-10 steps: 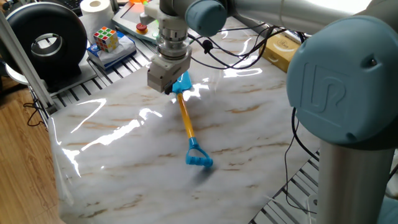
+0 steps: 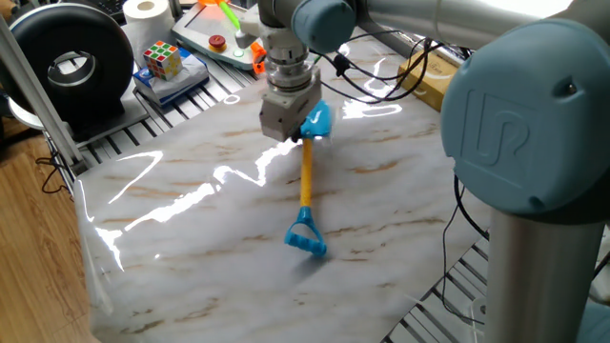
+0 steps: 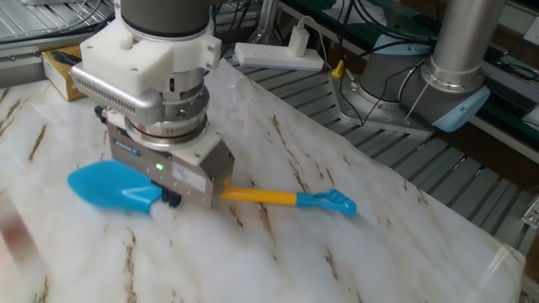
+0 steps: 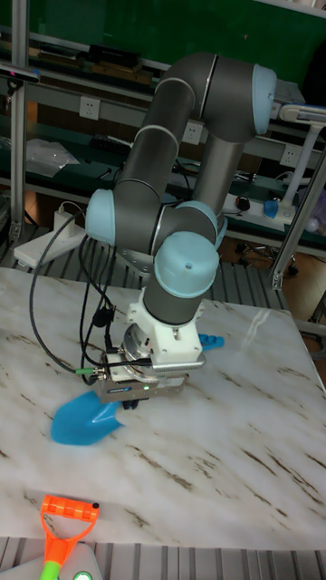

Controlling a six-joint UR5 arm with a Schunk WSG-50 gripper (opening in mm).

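Observation:
A toy shovel lies on the marble-patterned tabletop, with a blue blade (image 3: 114,187), a yellow shaft (image 2: 306,176) and a blue grip handle (image 2: 306,238). My gripper (image 3: 167,198) points down low over the neck where blade meets shaft, its body covering part of the shaft. Two dark fingertips (image 4: 133,404) sit close together beside the neck, on the side nearer the camera in exterior views 2 and 3. The fingers look shut, and nothing shows between them. Whether the fingers touch the neck is hard to make out.
An orange-handled tool (image 4: 70,508) lies off the table's edge. A puzzle cube (image 2: 163,59) rests on a blue box beside a black ring-shaped object (image 2: 67,69). A cardboard box (image 2: 427,81) and loose cables are near the arm. Much of the tabletop (image 2: 191,257) is bare.
In exterior view 1 my gripper has moved right, and the shovel's blade end has swung right alongside it.

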